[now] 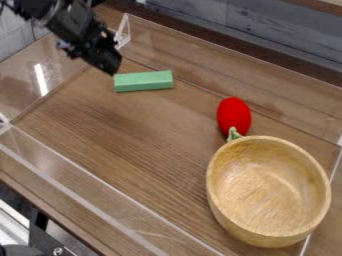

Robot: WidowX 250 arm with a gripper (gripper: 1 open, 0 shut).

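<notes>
My black gripper (96,57) hangs over the upper left of the wooden tray, shut, with nothing visible between its fingers. A pale green bar (143,81) lies just right of and below it. A red, rounded object with a green tip (234,115) lies at the right, touching or very near a light wooden bowl (267,190) at the lower right.
The tray's grey back wall (254,30) runs along the top right. The middle and lower left of the wooden floor are clear.
</notes>
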